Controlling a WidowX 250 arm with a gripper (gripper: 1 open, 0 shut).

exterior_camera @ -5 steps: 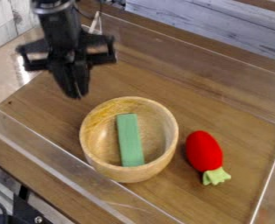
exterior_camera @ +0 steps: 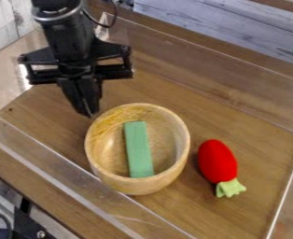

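My black gripper (exterior_camera: 84, 101) hangs at the upper left, shut, its tips pointing down just above and left of a wooden bowl (exterior_camera: 172, 168); nothing shows between its fingers. A green block (exterior_camera: 138, 149) lies upright along the bowl's floor. Right of the bowl lies a red vegetable-like object (exterior_camera: 217, 161) with a pale green top.
The wooden tabletop (exterior_camera: 212, 103) is clear behind the bowl. A clear raised edge (exterior_camera: 62, 170) runs along the front left, and white boards stand at the back. A small pale object behind the arm is partly hidden.
My gripper has come down and toward the front, closer to the bowl's left rim. The bowl, green block and red object have stayed where they were.
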